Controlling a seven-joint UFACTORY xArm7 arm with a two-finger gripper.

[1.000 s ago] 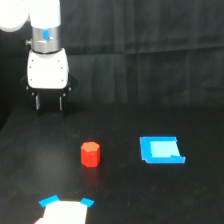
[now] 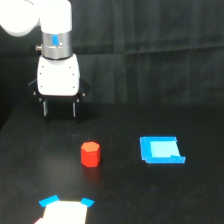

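A red block with a hexagonal top [image 2: 90, 155] stands alone on the black table, left of the middle. Up and to its left hangs my white gripper [image 2: 60, 108], pointing down. Its two dark fingers [image 2: 44, 107] are spread wide, and only dark background shows between them. There is a clear gap in the view between the fingertips and the red block.
To the right, a pale square [image 2: 162, 149] framed in blue tape [image 2: 147, 150] lies on the table, nothing on it. A white patch [image 2: 65, 214] with blue tape at its corners is cut off by the bottom edge. Elsewhere the table looks clear.
My gripper has shifted to the right and slightly lower in the view, nearer the red block. Block and taped squares have kept their places.
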